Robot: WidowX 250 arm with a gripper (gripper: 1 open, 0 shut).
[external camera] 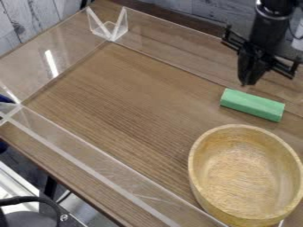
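The black gripper (246, 58) reaches in from the top right, its fingers pointing down at the wooden table above a green block (252, 104). I cannot tell how far apart the fingers are; I see nothing held. The green block lies flat, apart from the gripper. A round tan bowl (242, 177) sits at the bottom right.
Clear plastic pieces stand at the top left (108, 22) and along the lower left edge. A dark object (27, 213) is at the bottom left corner. The middle and left of the table are bare.
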